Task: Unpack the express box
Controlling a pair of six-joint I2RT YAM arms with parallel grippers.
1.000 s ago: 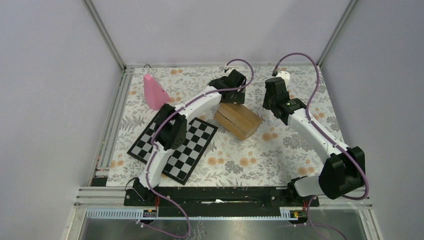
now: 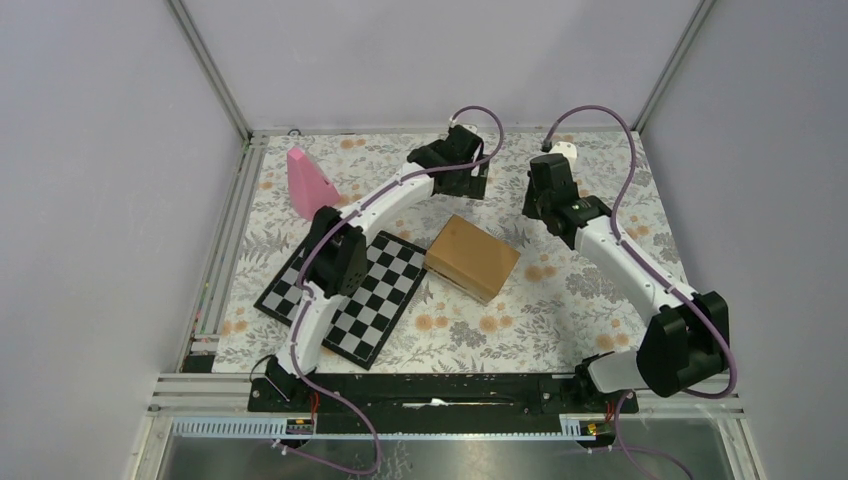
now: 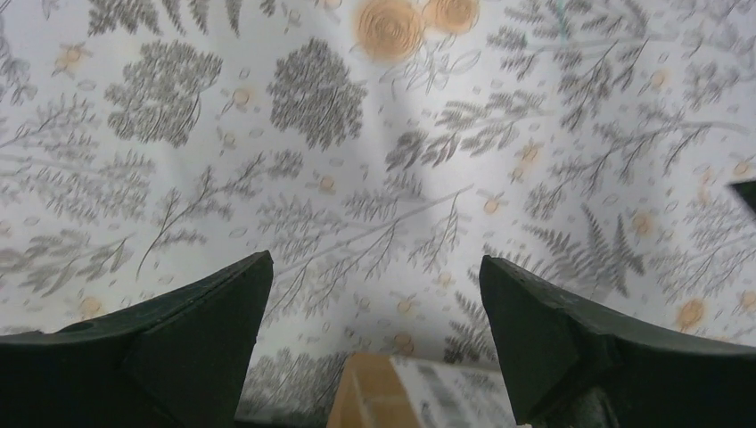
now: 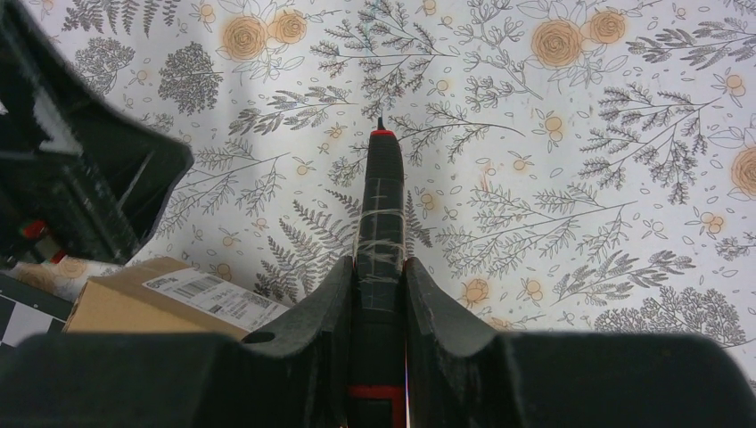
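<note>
A brown cardboard box (image 2: 472,255) lies closed near the middle of the table, one corner by the chessboard. Its white label (image 4: 214,296) shows in the right wrist view. Just beyond the box's far side is my left gripper (image 2: 481,186); its fingers (image 3: 557,334) are spread apart with only tablecloth and a box corner (image 3: 379,392) visible around them. To the right, clear of the box, my right gripper is shut on a slim black tool (image 4: 382,205) with red bands and a thin dark tip pointing away. The box's underside is hidden.
A black-and-white checkered board (image 2: 375,312) lies left of the box, under the left arm. A pink object (image 2: 308,183) stands at the back left. Flowered tablecloth is free in front of the box and to its right.
The box has tipped over toward the front, its seam moving from the upper face to the front side. My left gripper has drawn back toward the far edge. The right arm has barely moved.
</note>
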